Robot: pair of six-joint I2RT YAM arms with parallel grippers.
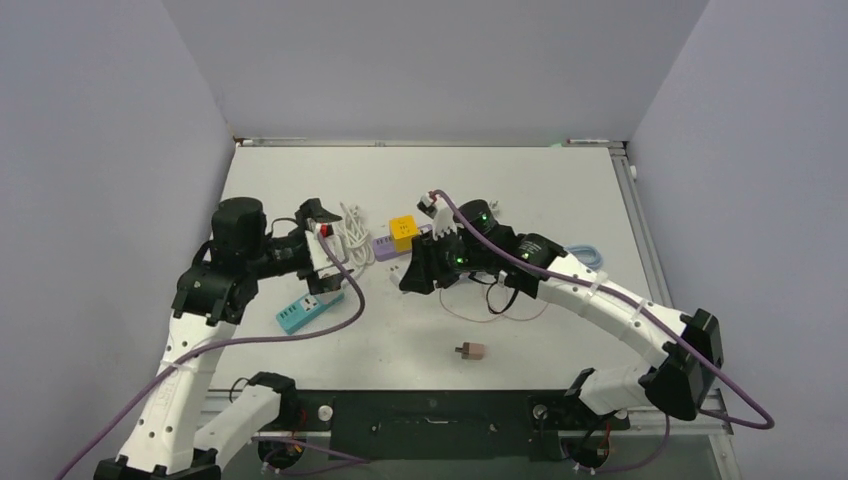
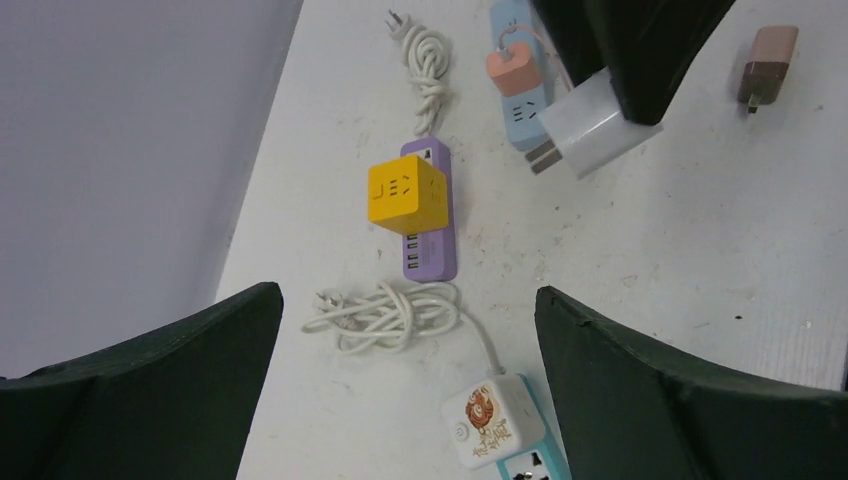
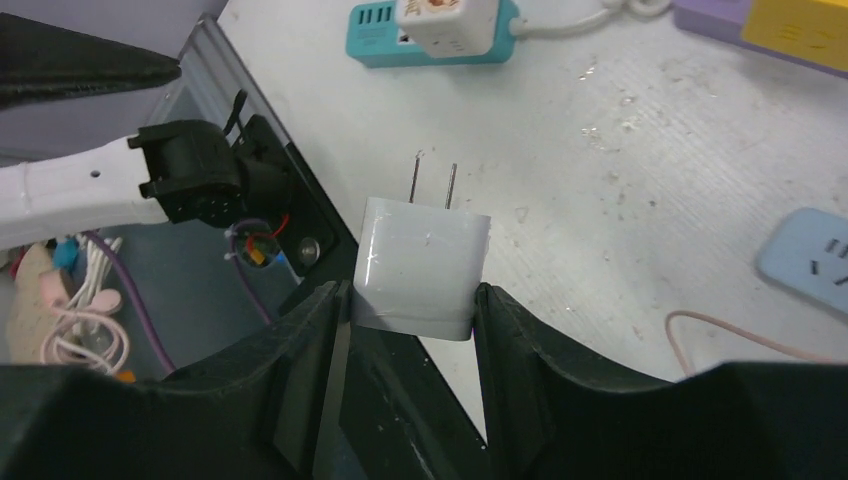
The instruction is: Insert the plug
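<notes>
A white plug adapter with two thin prongs pointing away is held in my right gripper, shut on it, raised above the table; it also shows in the left wrist view (image 2: 598, 125). My left gripper stands open with nothing between its fingers, facing the table's middle. Below it are a teal power strip (image 1: 298, 315) with a white decorated cube (image 2: 490, 420), and a purple strip (image 2: 428, 258) with a yellow cube (image 2: 405, 190). A light blue strip (image 2: 520, 115) carries a pink plug (image 2: 510, 70).
Coiled white cords (image 2: 385, 320) lie beside the strips. A blue cord (image 1: 582, 255) is at the right, and a loose pink plug (image 1: 470, 351) is near the front edge. The table's back is clear, with walls around it.
</notes>
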